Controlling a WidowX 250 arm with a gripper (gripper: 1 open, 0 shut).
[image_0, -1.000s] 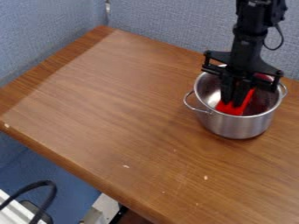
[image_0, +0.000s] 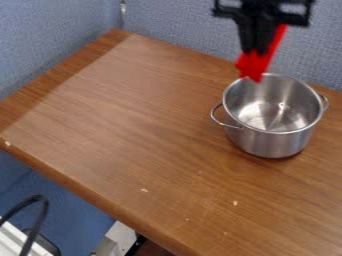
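Observation:
My black gripper (image_0: 259, 42) is high at the top right, blurred, shut on a red block (image_0: 255, 64) that hangs above the rear left rim of the steel pot (image_0: 270, 125). The pot stands at the right side of the wooden table, with a wire handle at each side. Its visible inside looks empty.
The wooden table (image_0: 120, 140) is clear to the left and front of the pot. A blue-grey padded wall (image_0: 174, 20) runs along the back. At the lower left, off the table, are a black cable and white items.
My gripper has risen out of the pot with the red block, which was inside the pot before and is now above it.

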